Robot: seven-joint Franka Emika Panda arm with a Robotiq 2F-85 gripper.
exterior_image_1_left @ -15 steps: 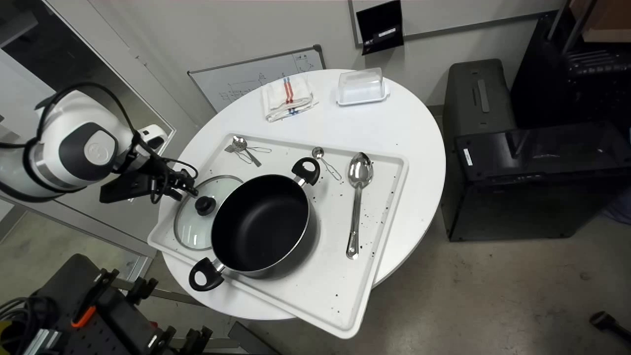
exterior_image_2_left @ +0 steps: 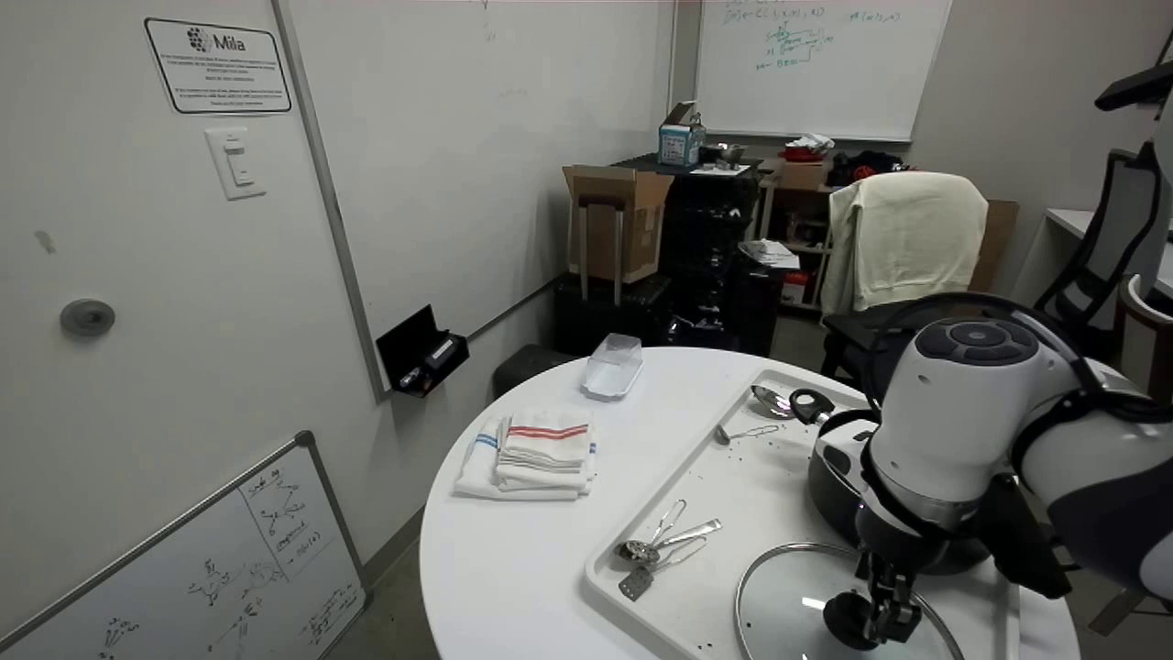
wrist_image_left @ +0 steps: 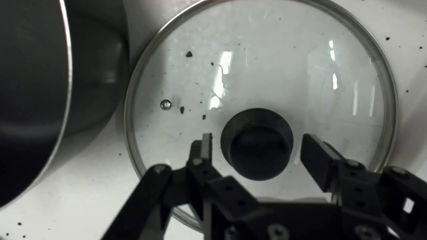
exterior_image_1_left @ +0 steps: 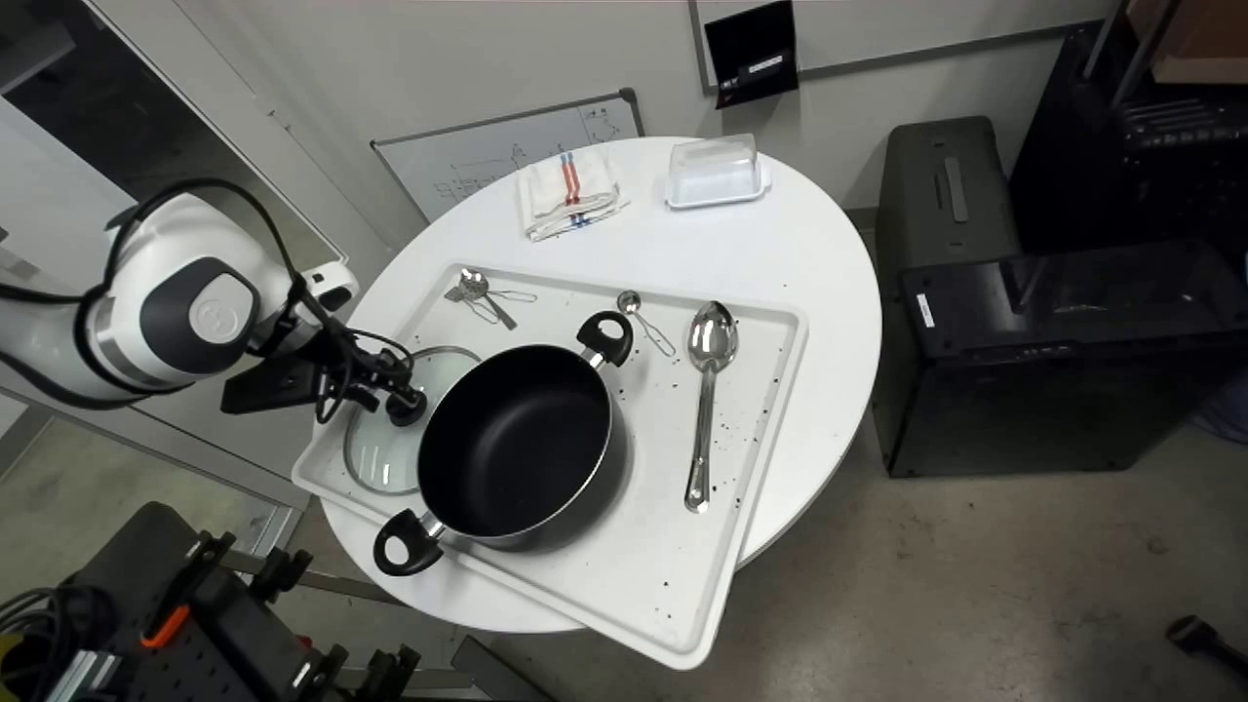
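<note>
A glass lid (wrist_image_left: 272, 72) with a metal rim and a round black knob (wrist_image_left: 260, 154) lies on the white tray. Around the knob stands my gripper, one finger on either side and a gap showing between each finger and the knob. In the wrist view the fingers are part open, holding nothing. Right beside the lid is the black pot (exterior_image_1_left: 521, 445), uncovered and empty, with two black loop handles. From the second exterior view the arm hides much of the pot (exterior_image_2_left: 832, 489), while the lid (exterior_image_2_left: 786, 599) shows under the gripper (exterior_image_2_left: 869, 621).
On the tray (exterior_image_1_left: 620, 585) lie a large metal spoon (exterior_image_1_left: 705, 404), a small ladle (exterior_image_1_left: 632, 304) and several small utensils (exterior_image_1_left: 486, 294). Folded towels (exterior_image_1_left: 569, 193) and a clear-covered butter dish (exterior_image_1_left: 716, 172) sit at the table's far side. The tray's front right is clear.
My arm has moved right and down in the first exterior view, bringing the gripper from beside the lid's knob to around it. Lid, pot and utensils have stayed put.
</note>
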